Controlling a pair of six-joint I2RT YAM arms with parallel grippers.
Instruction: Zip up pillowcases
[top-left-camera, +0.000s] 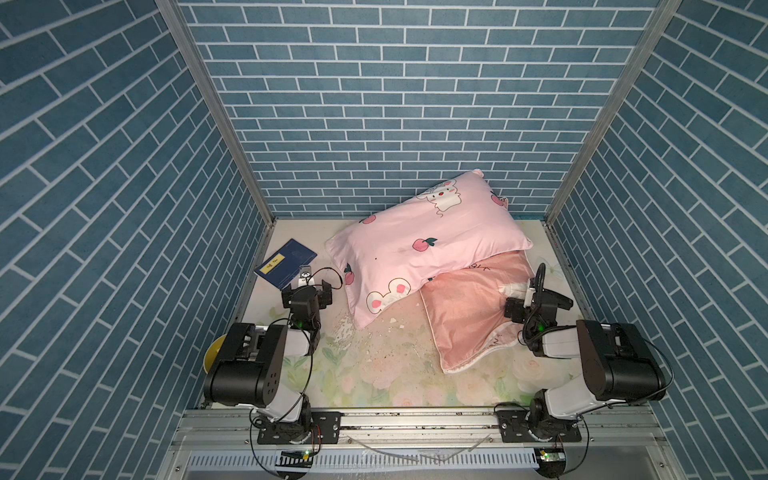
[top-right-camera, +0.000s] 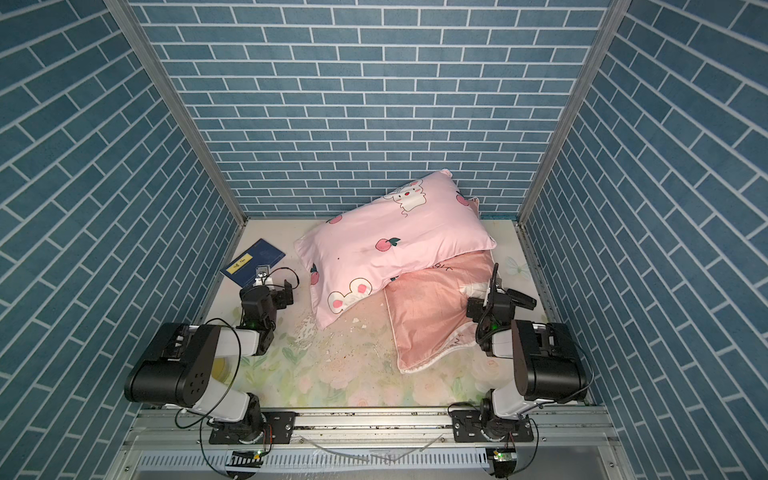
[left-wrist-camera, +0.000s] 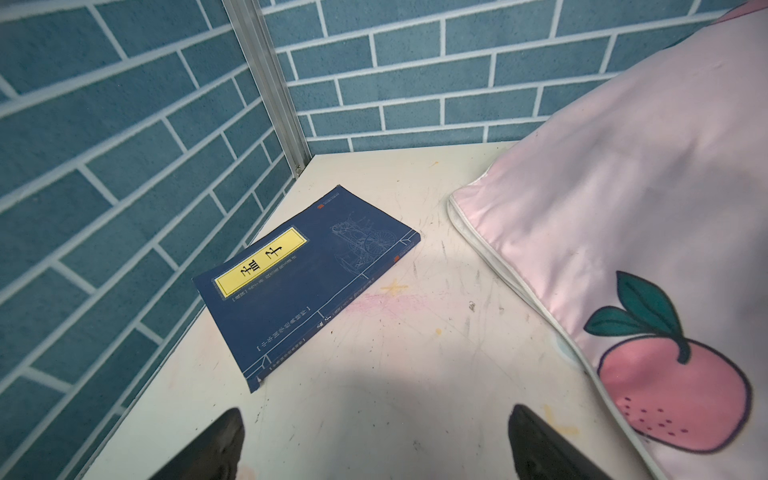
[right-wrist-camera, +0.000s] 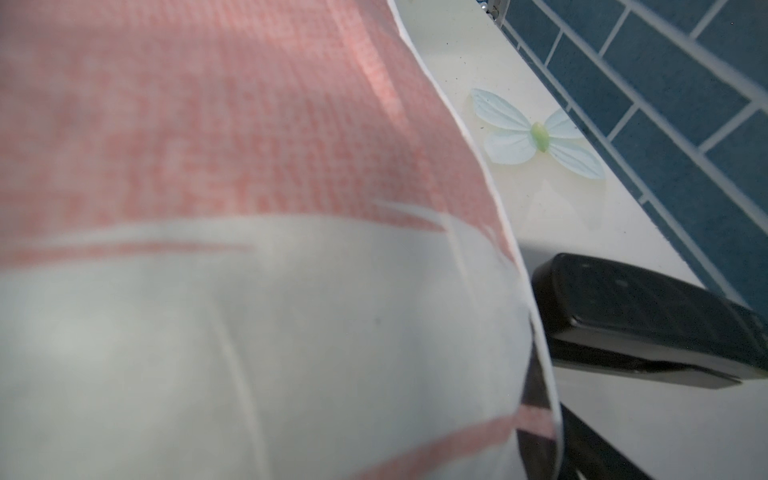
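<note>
A stuffed light-pink pillow (top-left-camera: 424, 232) with cherry and bear prints lies diagonally at the back middle, partly covering a darker salmon pillowcase (top-left-camera: 464, 312) with white piping on the right. In the left wrist view the pale pillow's piped edge (left-wrist-camera: 520, 280) runs along the right side; no zip pull can be made out. My left gripper (top-left-camera: 307, 289) stands open left of the pale pillow, nothing between its fingers. My right gripper (top-left-camera: 537, 297) is open at the salmon case's right edge; in the right wrist view the fabric (right-wrist-camera: 280, 160) hides part of it.
A blue booklet (left-wrist-camera: 304, 280) lies at the left by the wall. A yellow round object (top-left-camera: 213, 352) is partly hidden behind the left arm. Brick-patterned walls close the sides and back. The table's front middle (top-left-camera: 376, 368) is bare apart from small flakes.
</note>
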